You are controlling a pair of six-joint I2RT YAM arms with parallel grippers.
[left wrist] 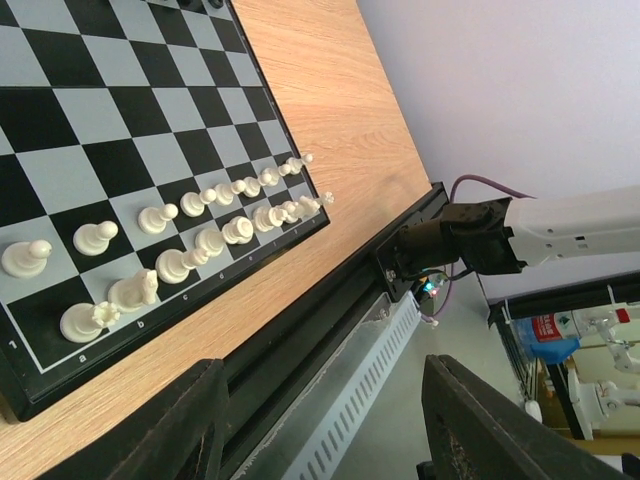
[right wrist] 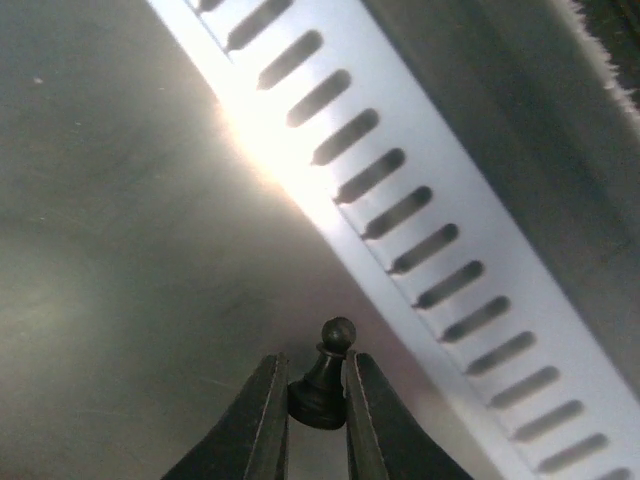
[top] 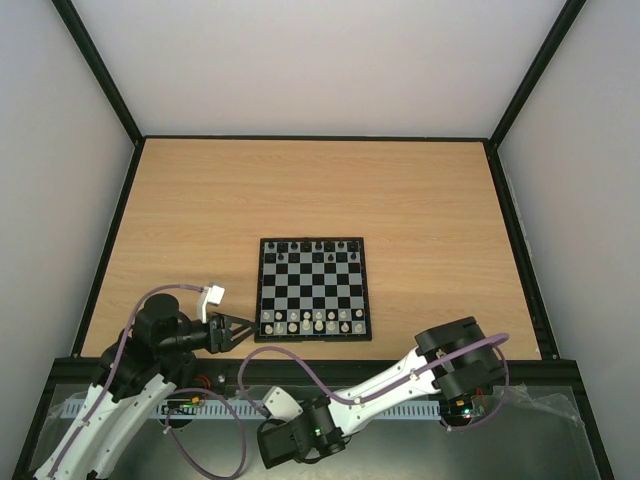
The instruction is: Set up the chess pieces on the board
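Observation:
The chessboard (top: 312, 290) lies on the table near its front edge. White pieces (left wrist: 165, 265) stand in two rows along its near side. Across the far side are black pieces (top: 306, 246), with seven of them standing in front of the back row. My left gripper (top: 250, 328) is open beside the board's near left corner; its fingers (left wrist: 190, 425) are apart with nothing between. Beyond the table's front edge hangs my right arm, its gripper shut on a black pawn (right wrist: 322, 392), which tilts with its round head up and to the right.
Below the right gripper are a slotted metal rail (right wrist: 400, 215) and a dark, smooth surface (right wrist: 130, 260). Free wooden table (top: 430, 200) surrounds the board to the back and both sides. Walls enclose the table.

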